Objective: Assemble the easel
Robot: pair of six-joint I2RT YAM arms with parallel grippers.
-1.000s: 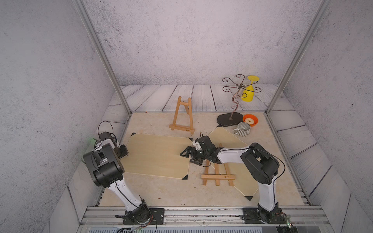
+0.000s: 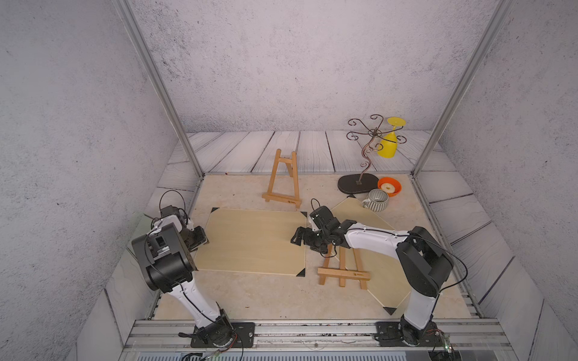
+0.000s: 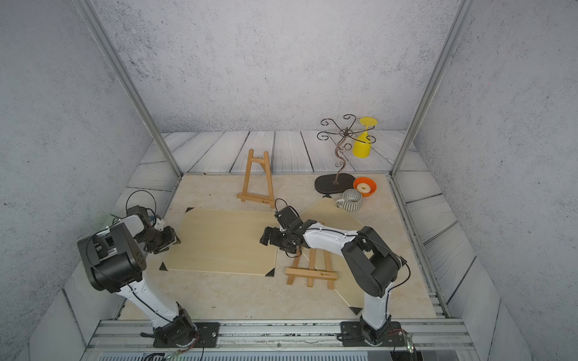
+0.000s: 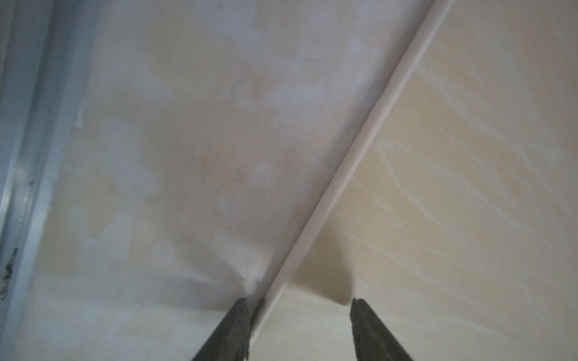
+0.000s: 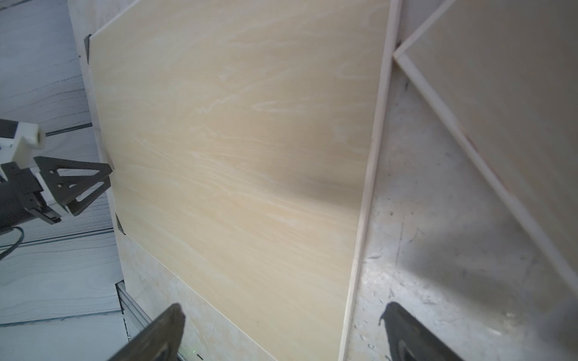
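A flat pale board (image 2: pixel 250 237) with black corners lies centre-left. My left gripper is low at its left edge, one finger against the edge strip and the other over the board; whether it grips is unclear. My right gripper (image 2: pixel 298 234) hangs open over the board's right edge, its fingers empty. A second board (image 2: pixel 385 276) lies angled at right, with a wooden easel piece (image 2: pixel 343 273) lying on it, partly behind the right arm. Another small wooden easel (image 2: pixel 281 195) stands at the back centre.
At the back right are a metal tree stand (image 2: pixel 355 185), a yellow goblet (image 2: pixel 388 144), an orange bowl (image 2: pixel 395 184) and a striped cup (image 2: pixel 377 201). The back left and front strip of the table are clear.
Both boards, with the easel piece at right, have shifted slightly rightwards since a second ago, along with both grippers. The stand and bowl moved very slightly right too.
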